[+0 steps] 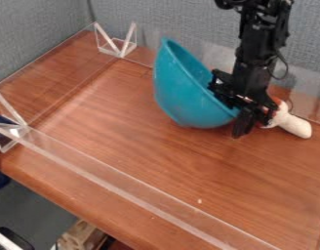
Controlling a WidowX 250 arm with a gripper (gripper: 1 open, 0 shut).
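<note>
A large teal bowl (183, 90) stands tipped on its side at the back of the wooden table. My black gripper (238, 110) is low at its right side, against the rim, the fingers pointing down; I cannot tell whether they are shut on the rim. A white cylindrical object with a red part (292, 124) lies just right of the gripper, partly hidden behind it.
Clear barriers run along the table (104, 122) edges, with white corner brackets (116, 43) at the back left and left front. Grey padded walls stand behind. The left and front of the tabletop are clear.
</note>
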